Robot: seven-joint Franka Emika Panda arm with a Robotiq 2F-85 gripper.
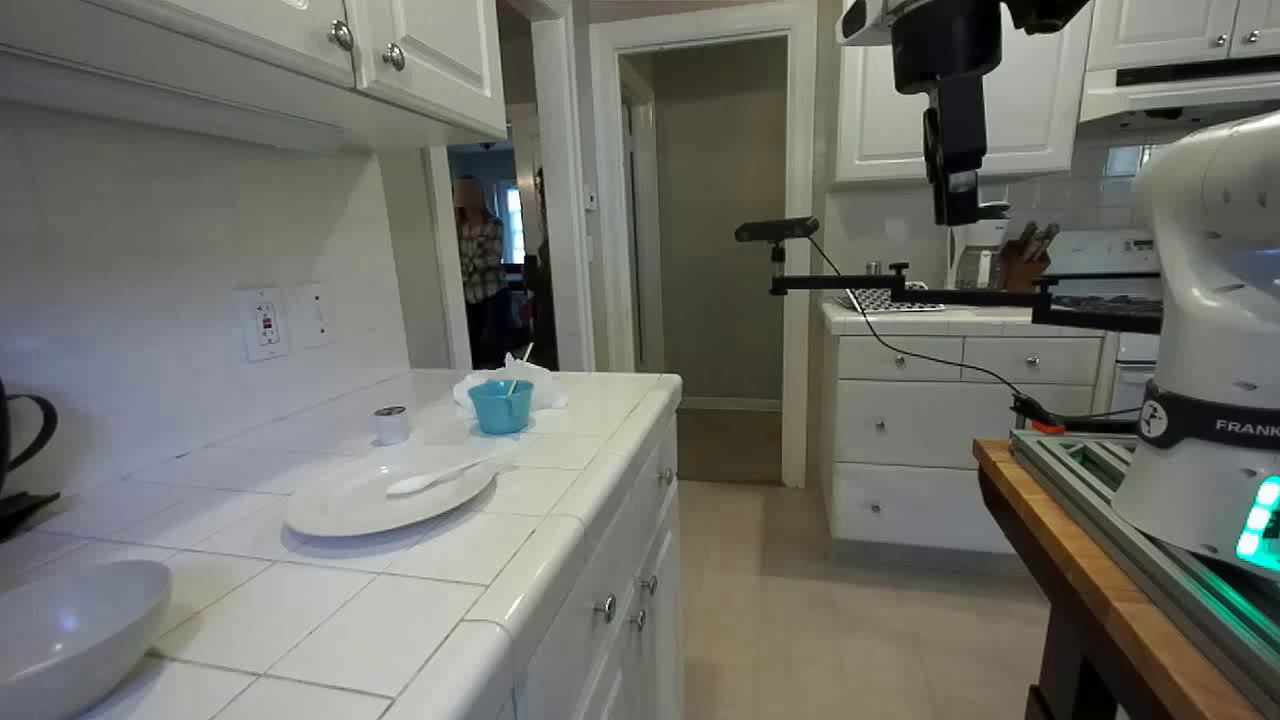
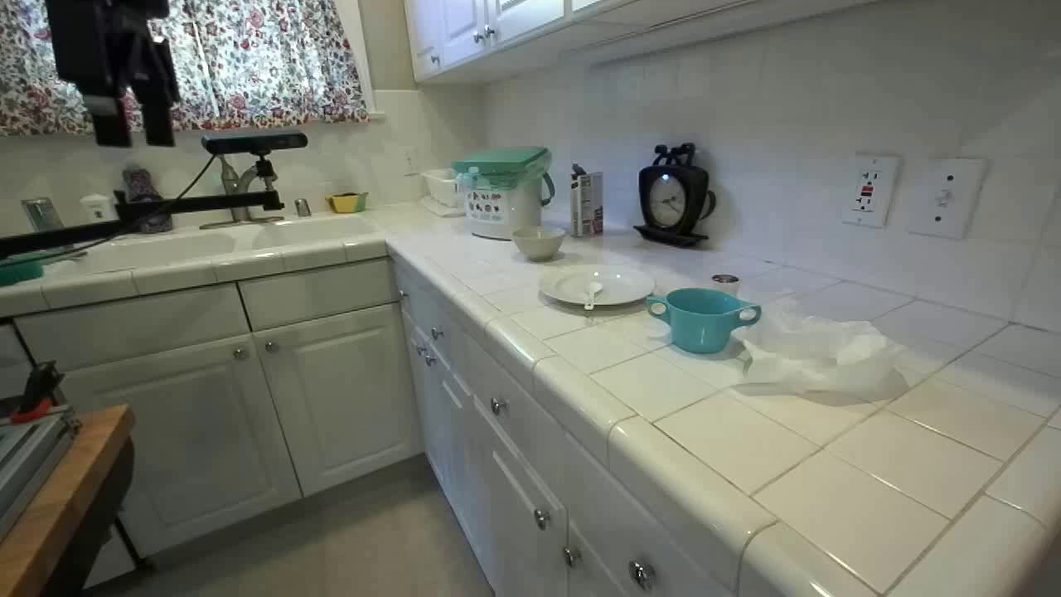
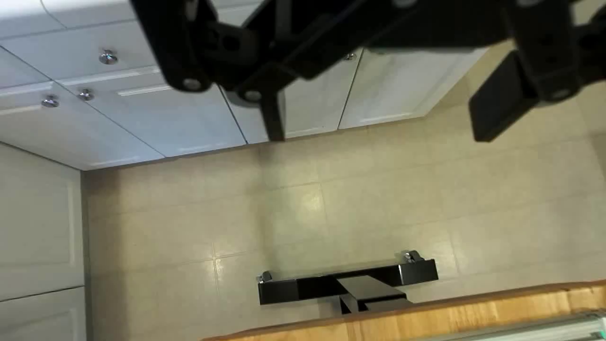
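Note:
High over the floor, away from the counter, my gripper stands open; only floor and cabinet fronts show between its fingers. In the second exterior view the gripper (image 2: 134, 124) hangs at the upper left, fingers apart. On the white tiled counter sits a turquoise two-handled cup (image 2: 701, 320), with a thin white utensil (image 1: 513, 386) sticking out of it. Crumpled white paper (image 2: 821, 353) lies beside the cup. A white plate (image 1: 330, 510) carries a white spoon (image 1: 432, 480). Behind the plate is a small round pod (image 1: 391, 425).
A pale bowl (image 2: 539, 242), a black clock (image 2: 668, 199), a small box (image 2: 587, 202) and a green-lidded bucket (image 2: 502, 199) stand farther along the counter. Upper cabinets (image 1: 396, 60) overhang it. A camera bar (image 1: 900, 286) extends from the robot's wooden table (image 1: 1104, 576). In the second exterior view the counter's near end is clear.

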